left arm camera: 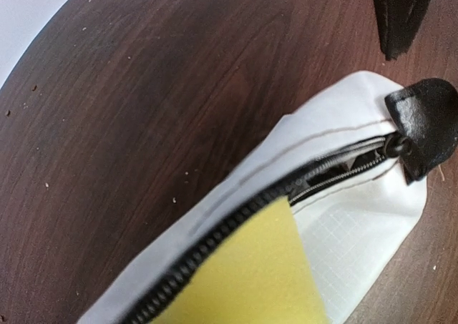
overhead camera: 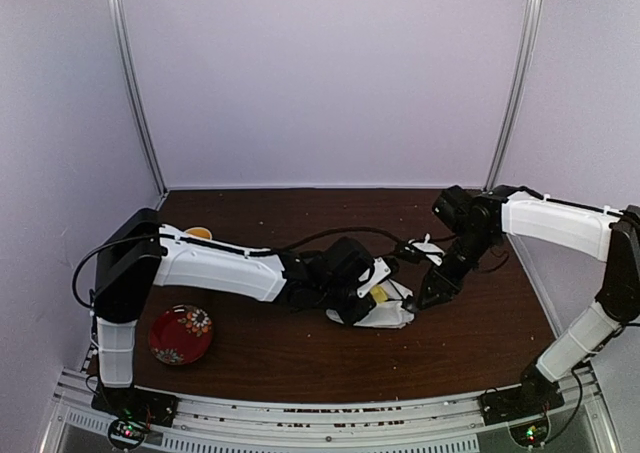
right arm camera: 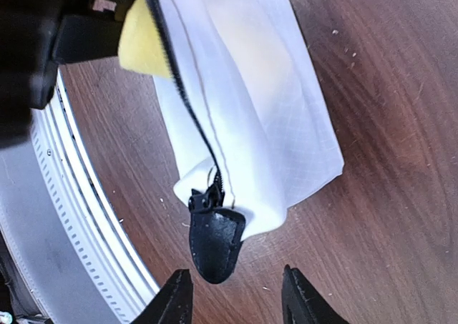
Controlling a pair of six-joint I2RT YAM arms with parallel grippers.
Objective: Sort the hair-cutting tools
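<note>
A white pouch lies on the table, its black zipper part open; in the right wrist view the pouch (right arm camera: 250, 116) shows its black end tab (right arm camera: 216, 245). A soft yellow piece (left arm camera: 250, 274) stands over the zipper opening. My left gripper (overhead camera: 372, 295) is shut on this yellow piece, one dark finger against it; in the left wrist view its fingertips are hidden. My right gripper is open just beyond the tab, with only table between its fingers. One right fingertip (left arm camera: 402, 16) shows above the pouch.
A red flowered bowl (overhead camera: 181, 335) stands at the front left. Behind the left arm, an orange-rimmed cup (overhead camera: 199, 233) is mostly covered. The back of the table (overhead camera: 310, 208) and the front right are clear. The two grippers are close together.
</note>
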